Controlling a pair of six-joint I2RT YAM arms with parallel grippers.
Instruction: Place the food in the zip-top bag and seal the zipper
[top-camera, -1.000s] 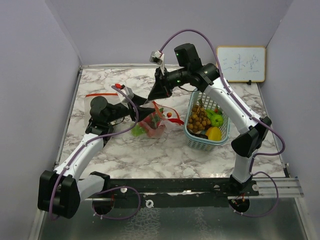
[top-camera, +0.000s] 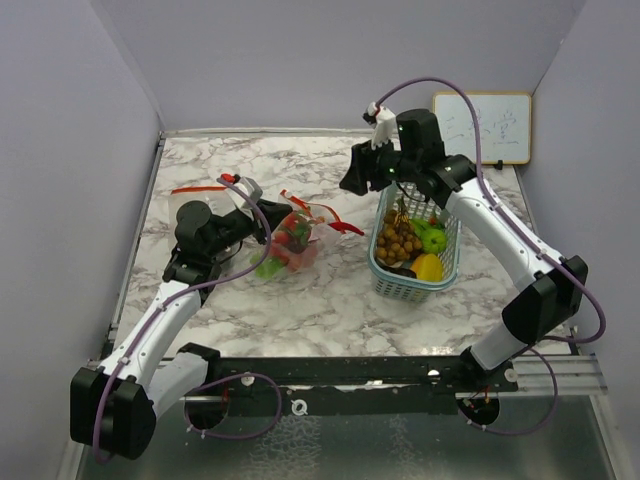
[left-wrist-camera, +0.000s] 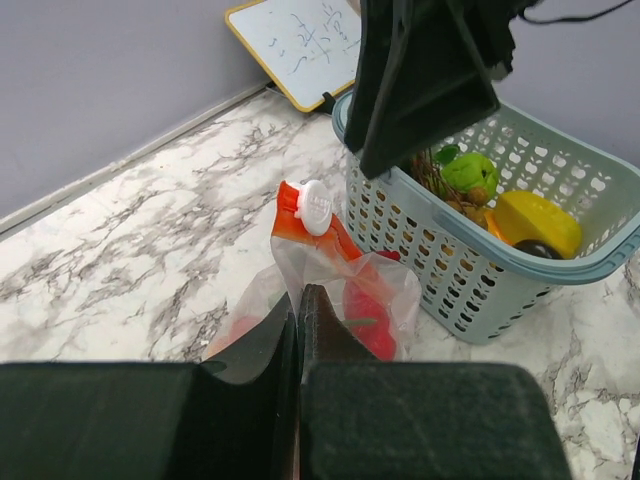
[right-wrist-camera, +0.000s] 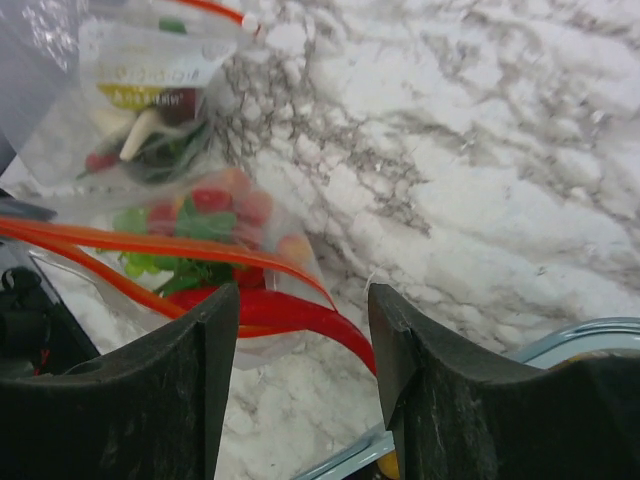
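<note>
My left gripper (top-camera: 279, 211) is shut on the bag's plastic edge beside a white slider (left-wrist-camera: 314, 207) on the red zipper. The zip top bag (top-camera: 295, 255) lies at the table's middle with tomatoes and green vegetables inside, its red-orange opening (right-wrist-camera: 160, 243) toward the basket. My right gripper (top-camera: 362, 172) hangs open beside the far left corner of the basket, above and right of the bag, nothing between its fingers.
A blue-grey basket (top-camera: 445, 278) of potatoes, peppers and other produce stands at the right. Another bag with food (right-wrist-camera: 140, 105) lies at the left. A whiteboard (top-camera: 495, 120) is at the back right. The front table is clear.
My right gripper has let go near the bag's opening and moved right toward the basket. My left gripper has shifted slightly left.
</note>
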